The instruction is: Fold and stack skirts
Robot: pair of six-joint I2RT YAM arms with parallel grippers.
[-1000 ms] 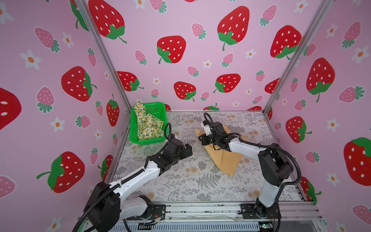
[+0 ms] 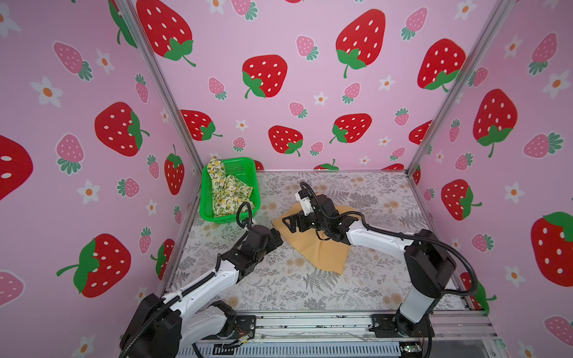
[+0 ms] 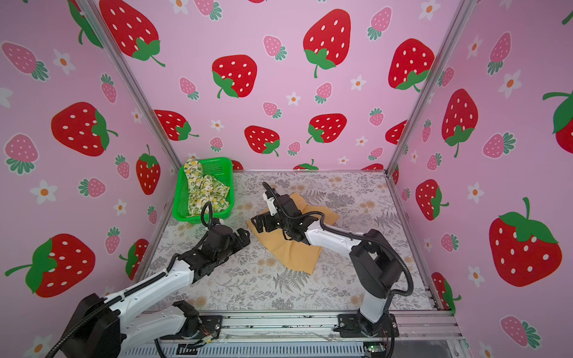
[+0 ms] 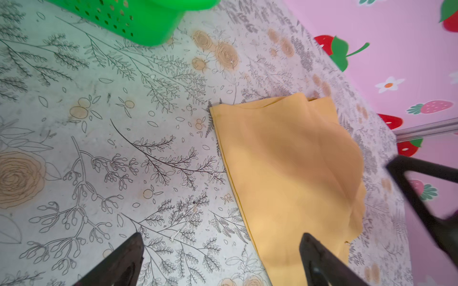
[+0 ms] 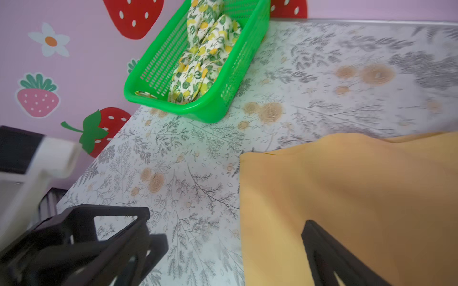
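Observation:
A tan-orange skirt (image 2: pixel 322 249) lies spread on the patterned table, its far part bunched in low folds; the right arm hides some of it in both top views. Above its left part, my right gripper stands open, with the skirt's left edge passing below the gap and no cloth held. My left gripper is open too, left of the skirt in the top left view. In the left wrist view bare table and the skirt's edge show between its fingers. A yellow-and-green patterned garment (image 5: pixel 205 52) lies crumpled in the green basket (image 5: pixel 217 105).
The green basket stands at the table's back left, just beyond my left arm. Clear table (image 2: pixel 382 189) shows at the back right and along the front. Pink strawberry walls close off the back and both sides.
The skirt has shifted left over the past second. My right gripper moved left with it. My left gripper moved a little left.

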